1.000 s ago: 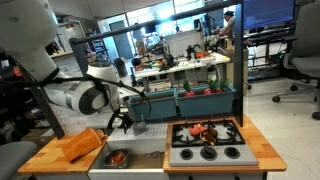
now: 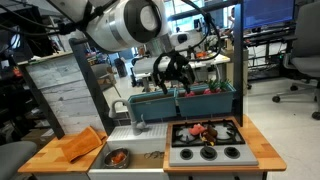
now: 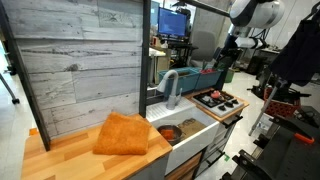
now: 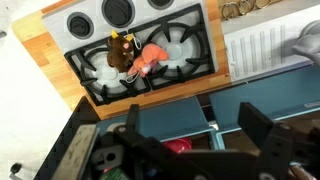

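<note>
High over the back of the toy kitchen, in exterior view 1, my gripper [image 2: 175, 80] hangs in front of the blue shelf [image 2: 208, 104]. It stands open, with nothing visible between its fingers. On the black stove grates lie a brown toy [image 4: 121, 53] and a pinkish-orange toy [image 4: 150, 57], side by side in the wrist view and clear of the gripper. Something red [image 4: 177, 146] shows in the blue shelf, low in the wrist view between the dark gripper parts.
An orange cloth [image 3: 122, 134] lies on the wooden counter [image 3: 60, 158]. A metal pot [image 2: 117, 158] sits in the sink, near the grey faucet [image 3: 168, 80]. The stove [image 2: 210, 150] has knobs along its front. A dark frame post [image 2: 238, 55] rises behind the shelf.
My gripper has risen from low over the sink and moved right, to above the blue shelf. The toys, pot and cloth have not moved.
</note>
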